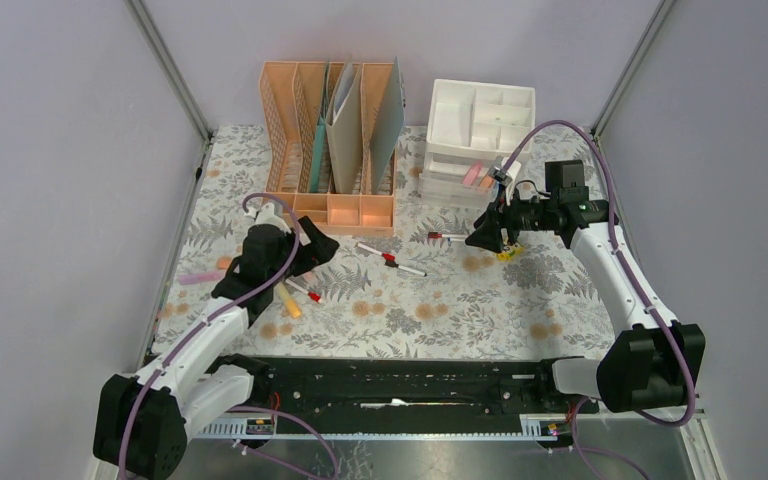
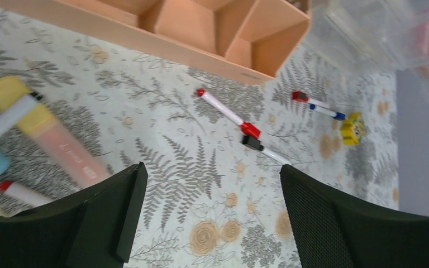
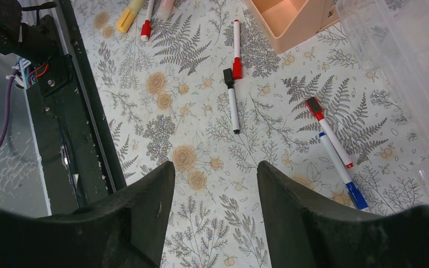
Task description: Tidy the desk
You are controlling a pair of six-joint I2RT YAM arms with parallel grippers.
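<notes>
My left gripper hangs open above the pens and highlighters at the left of the desk; a pink-and-yellow highlighter [image 2: 70, 146] and red-capped marker [image 2: 25, 193] lie below it. In the middle lie a red-capped marker [image 3: 236, 44] and black-capped marker [image 3: 232, 106]. My right gripper is open over the right side, above a red-capped marker [image 3: 332, 137] and blue marker [image 3: 335, 162]. A yellow object [image 2: 353, 128] lies nearby.
A peach organizer [image 1: 280, 200] with folders stands at the back. Clear drawers [image 3: 391, 56] with a white top tray [image 1: 450, 110] stand back right. The front middle is mostly free.
</notes>
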